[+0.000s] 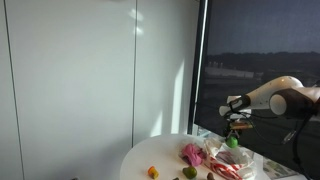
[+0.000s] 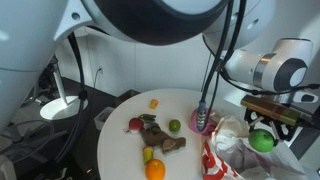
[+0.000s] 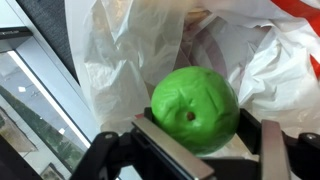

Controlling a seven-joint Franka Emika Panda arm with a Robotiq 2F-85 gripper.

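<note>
A round green fruit, perhaps an apple, lies at the fingertips of my gripper in the wrist view. The fingers are open, one finger to either side of its near edge. White and red plastic bags spread out beneath it. In exterior view 2 the green fruit is below the gripper, at the mouth of the bag. Whether it touches the plastic cannot be made out. Exterior view 1 has the fruit just over the crumpled bags.
On the round white table are an orange, a brown object, a small green fruit and a red one. A pink item lies beside the bags. The table's left part has fruit and other items on it.
</note>
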